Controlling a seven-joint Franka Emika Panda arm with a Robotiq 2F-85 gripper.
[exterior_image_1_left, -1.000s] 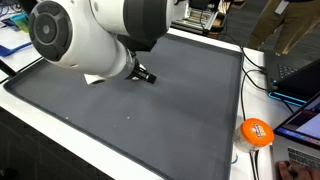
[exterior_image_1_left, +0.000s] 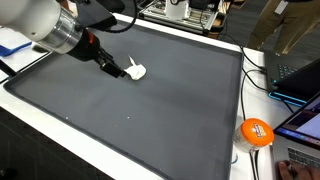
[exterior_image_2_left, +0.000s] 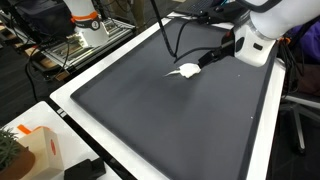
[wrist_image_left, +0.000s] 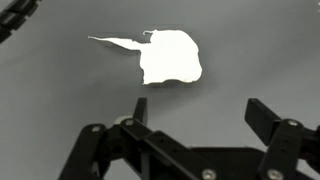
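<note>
A white, flat-looking piece (wrist_image_left: 171, 57) with a thin pointed tail lies on the dark grey table, in the upper middle of the wrist view. In exterior view 1 the white piece (exterior_image_1_left: 135, 71) shows just beyond my gripper (exterior_image_1_left: 117, 73), and in exterior view 2 it is seen as a small white crumpled shape (exterior_image_2_left: 185, 70). My gripper is open, its two dark fingers wide apart. Only bare table shows between them, and the white piece lies outside the gap.
Most of the grey table (exterior_image_1_left: 185, 110) is clear. An orange-lidded jar (exterior_image_1_left: 254, 134) stands off its right edge, near laptops and cables. A black cable (exterior_image_2_left: 167, 40) loops near the arm in exterior view 2.
My arm has moved left and back in exterior view 1, with the gripper turning to another angle. The white piece, mostly hidden before, now shows more fully.
</note>
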